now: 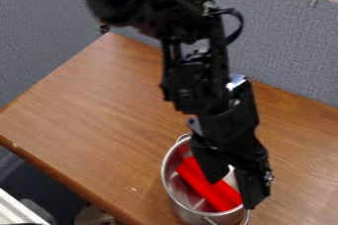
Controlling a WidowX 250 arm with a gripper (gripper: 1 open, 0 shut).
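A silver pot with side handles stands at the lower middle of the wooden table. A red cylindrical object lies inside it. My black gripper hangs over the pot's right part, partly covering it and the red object's surroundings. I cannot clearly see the gap between its fingers.
The wooden table is clear to the left and at the back. Grey padded walls line the back and left. A white object is at the bottom left, off the table.
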